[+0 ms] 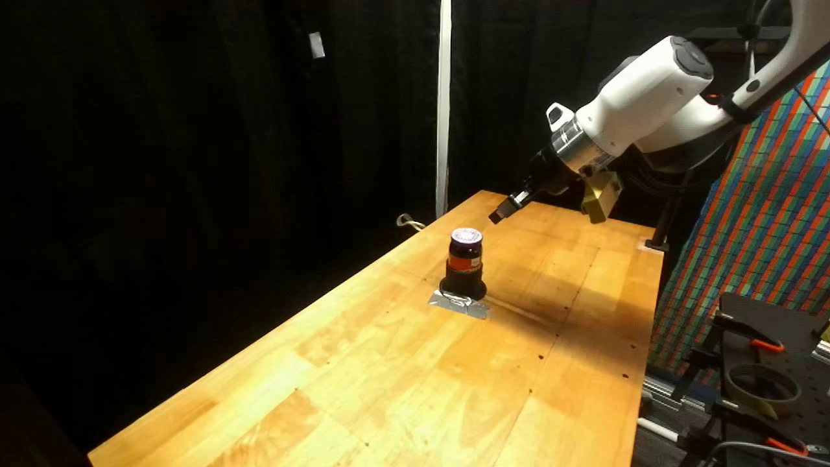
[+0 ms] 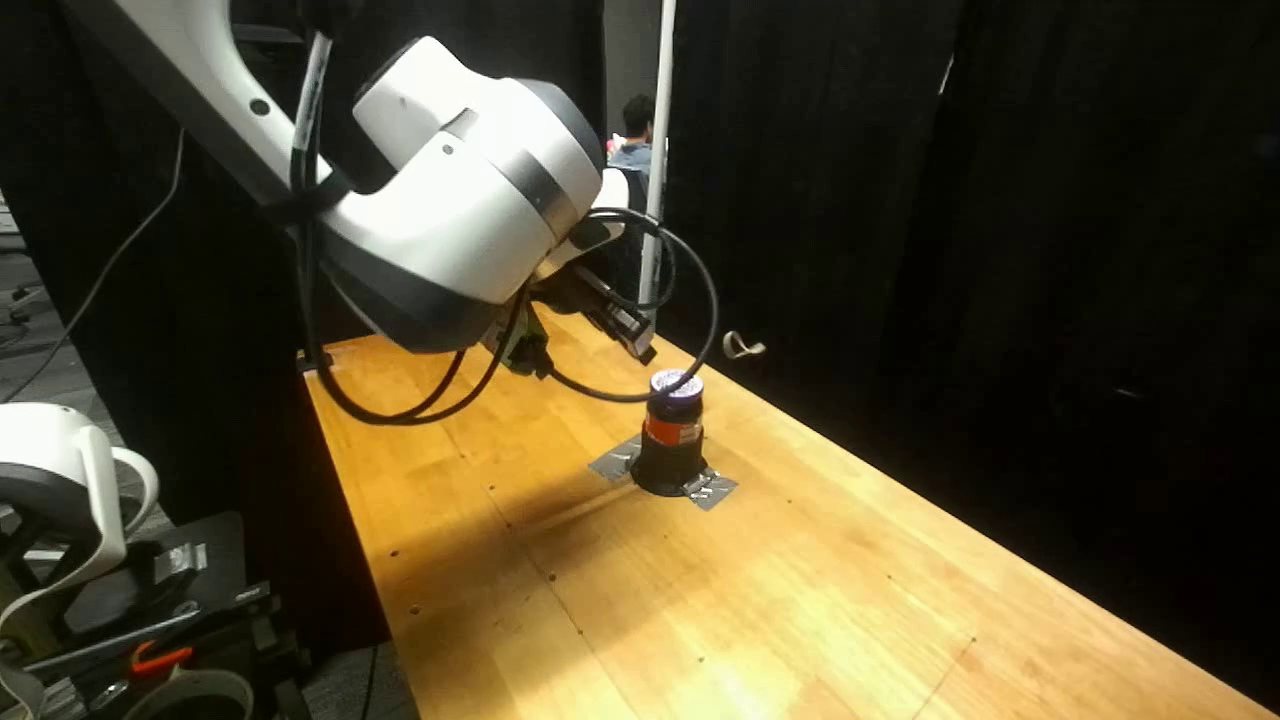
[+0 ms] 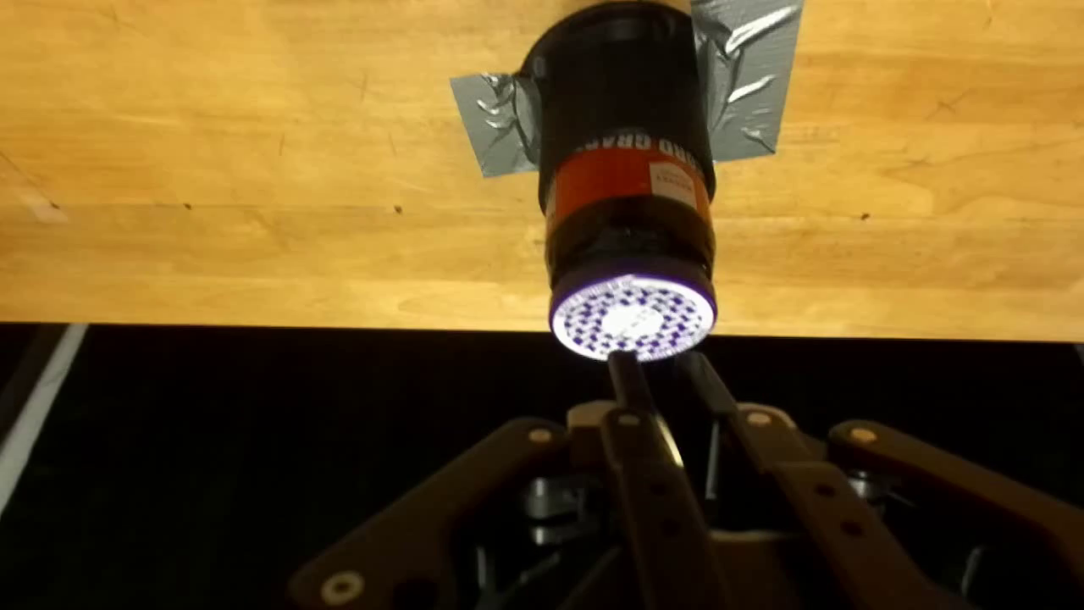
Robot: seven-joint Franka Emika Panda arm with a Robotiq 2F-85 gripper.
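Note:
A dark jar (image 1: 465, 261) with a purple-and-white patterned lid and an orange-red label stands upright on the table, its lower part inside a black holder (image 2: 669, 466). My gripper (image 1: 502, 214) hangs tilted above and to the right of the lid in exterior view 1, clear of the jar. In the wrist view the two fingers (image 3: 632, 386) lie close together with a narrow dark gap, overlapping the near edge of the lid (image 3: 632, 317) in the picture. Against the dark background I cannot make out anything held between them.
Silver tape (image 3: 752, 81) fixes the holder to the wooden table (image 1: 373, 373). Most of the tabletop around it is bare. Black curtains hang behind the table's far edge. A cable loop (image 2: 708, 288) hangs from the arm near the jar in exterior view 2.

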